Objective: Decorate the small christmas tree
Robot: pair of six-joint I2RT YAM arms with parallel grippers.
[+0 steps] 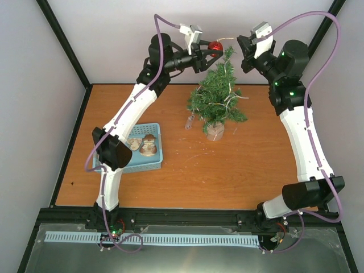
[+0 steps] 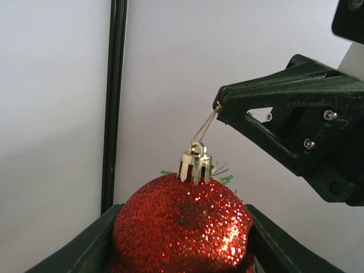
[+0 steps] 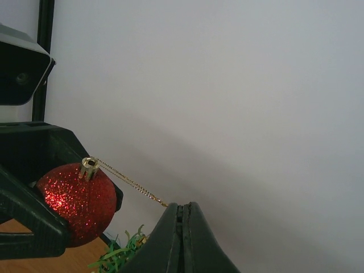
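Observation:
My left gripper point(image 1: 217, 50) is shut on a glittery red ball point(image 2: 185, 224) with a gold cap. From the cap a thin gold string loop point(image 3: 133, 183) stretches to the fingertips of my right gripper. The right gripper is shut on the loop's end, and the string looks taut. Below and between the two grippers stands the small green Christmas tree point(image 1: 216, 94), its base wrapped in brown. Its top comes up just under the ball in the top view. Only a few green tips show in both wrist views.
A light blue basket point(image 1: 161, 149) with a few ornaments stands at the left of the table, partly behind the left arm. A small clear ornament point(image 1: 189, 121) is at the tree's lower left. The table's point(image 1: 227, 176) front and right are bare.

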